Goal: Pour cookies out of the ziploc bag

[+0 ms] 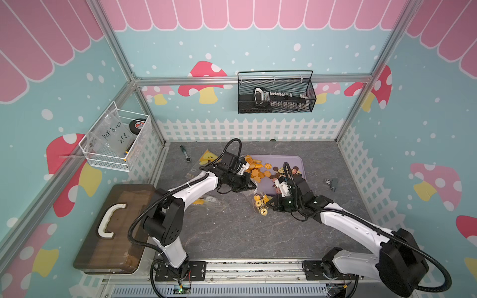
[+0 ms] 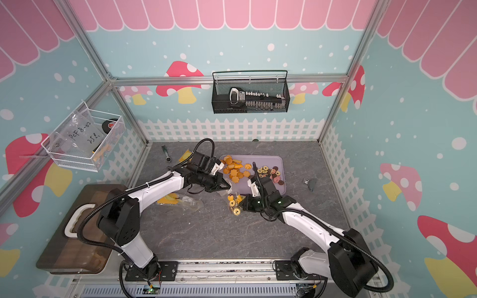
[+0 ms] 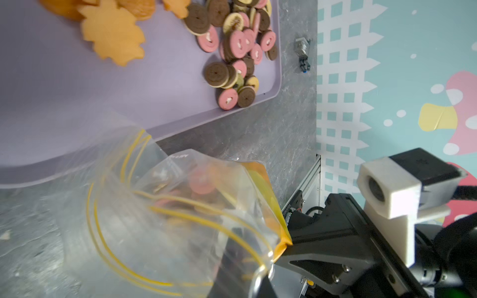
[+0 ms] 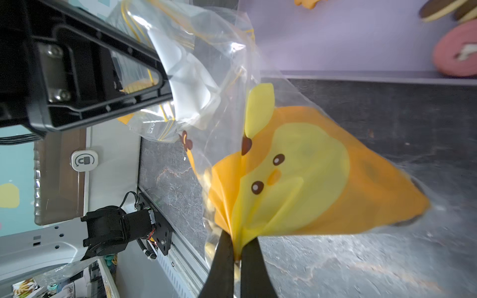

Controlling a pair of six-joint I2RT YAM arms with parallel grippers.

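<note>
A clear ziploc bag [image 4: 298, 178] with an orange and yellow animal face hangs between my two grippers at the tray's front edge. Ring and round cookies [image 1: 263, 211] still show inside it. My right gripper is shut on the gathered bag. In the left wrist view, the bag's mouth with yellow zip lines [image 3: 198, 208] gapes toward the tray; my left gripper [image 1: 252, 187] is shut at its film, its fingers mostly hidden there. The lilac tray [image 3: 149, 94] holds orange leaf-shaped cookies [image 3: 111, 32] on the left and pink, brown and cream button cookies [image 3: 238, 44] on the right.
Plastic bags [image 1: 211, 201] lie left of the tray, with a yellow one [image 1: 207, 156] behind the left arm. A brown lidded case [image 1: 114, 228] stands at far left. A small metal piece [image 1: 331, 184] lies right of the tray. The front counter is clear.
</note>
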